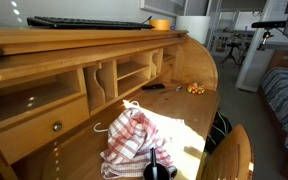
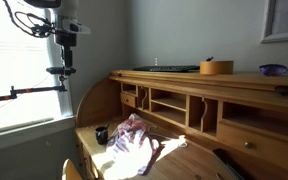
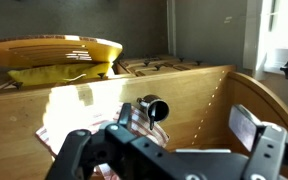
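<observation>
High above the desk's left end in exterior view 2, my gripper (image 2: 61,72) hangs by the window, well clear of everything on the desktop. In the wrist view its fingers (image 3: 246,127) stand wide apart with nothing visible between them, so the gripper is open. A dark mug (image 1: 157,173) with a dark stick-like thing rising from it is at the near edge of exterior view 1. Beside it lies a crumpled red-and-white checked cloth (image 1: 129,140). From above, the mug (image 3: 156,108) appears next to the cloth (image 3: 89,115), partly covered by my gripper.
A wooden hutch (image 1: 99,80) with cubbies and drawers runs along the desk's back, with a black keyboard (image 1: 89,22) on top. Small orange-yellow items (image 1: 195,88) lie at the desk's far end. A chair back (image 1: 229,155) stands at the front.
</observation>
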